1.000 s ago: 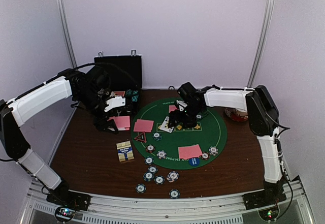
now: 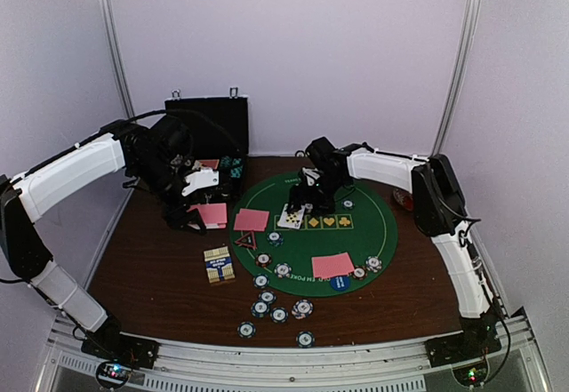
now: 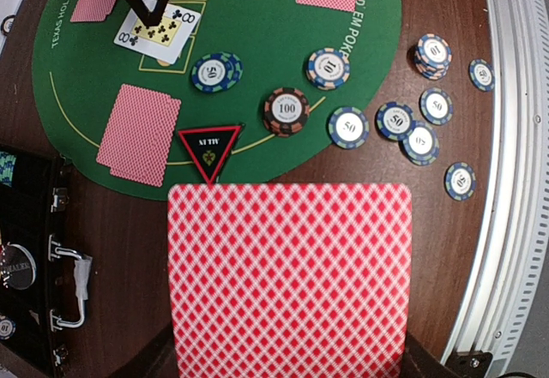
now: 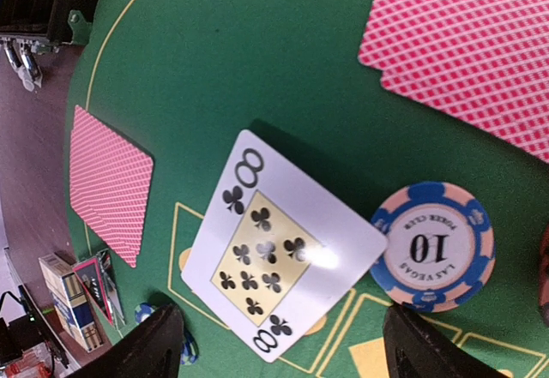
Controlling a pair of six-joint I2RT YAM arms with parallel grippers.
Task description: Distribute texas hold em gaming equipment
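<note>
The eight of clubs (image 4: 284, 246) lies face up on the green mat (image 2: 378, 223), over the left end of the printed card row. Above this card my right gripper hangs open, its dark fingertips at the bottom of the right wrist view and nothing between them. A blue and white 10 chip (image 4: 433, 247) sits against the card's corner. My left gripper (image 2: 189, 221) is shut on the red-backed deck (image 3: 290, 284), which fills the lower middle of the left wrist view. Red-backed cards (image 3: 139, 134) and the ALL IN triangle (image 3: 208, 148) lie at the mat's left edge.
The open black case (image 2: 207, 125) stands behind my left arm. A card box (image 2: 219, 265) lies on the wood left of the mat. Several chips (image 2: 279, 315) are scattered in front, and another red-backed pair (image 2: 332, 266) lies on the near mat. The front right of the table is clear.
The right gripper has moved left across the mat to above the eight of clubs. That card now sits at a slightly different angle. My left arm is still.
</note>
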